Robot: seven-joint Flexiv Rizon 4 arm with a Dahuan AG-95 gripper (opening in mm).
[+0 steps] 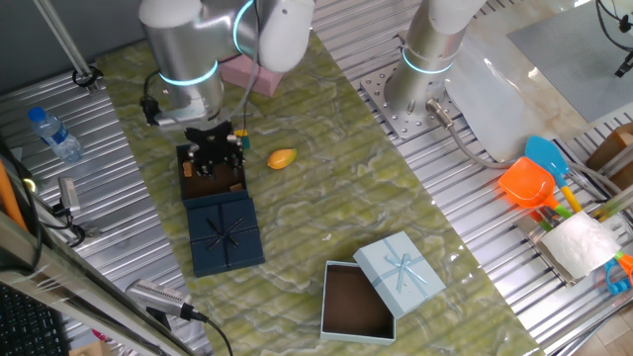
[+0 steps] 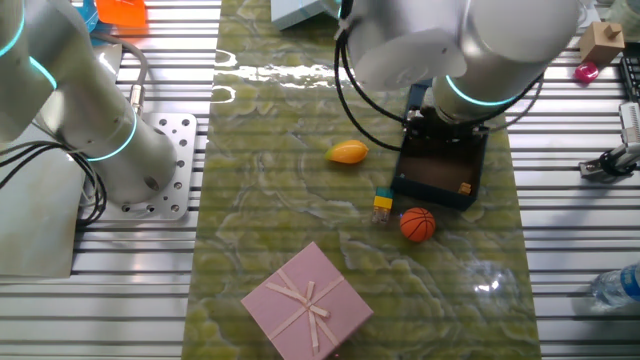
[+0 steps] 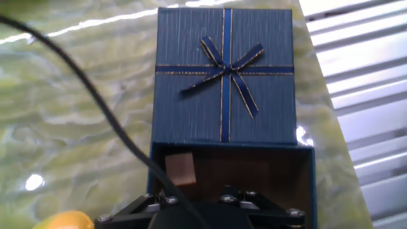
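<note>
My gripper (image 1: pixel 216 158) is over the open dark blue box (image 1: pixel 185 188), its black fingers pointing down above the brown interior. Whether the fingers are open or shut cannot be made out, and I see no object clearly held. A small tan block (image 3: pixel 180 168) lies inside the box near the wall beside the lid, and another small orange-brown piece (image 2: pixel 465 188) lies in a corner. The blue lid (image 3: pixel 191 108) with its ribbon bow adjoins the box. In the wrist view, the gripper covers the box's near part, and a black cable crosses the picture.
Near the box lie a yellow-orange fruit (image 2: pixel 348 152), a small basketball (image 2: pixel 417 225) and a teal-and-yellow block (image 2: pixel 383 204). A pink gift box (image 2: pixel 307 302) stands farther off. An open light blue box (image 1: pixel 358 302) has its lid (image 1: pixel 401 272) leaning on it. The cloth's middle is clear.
</note>
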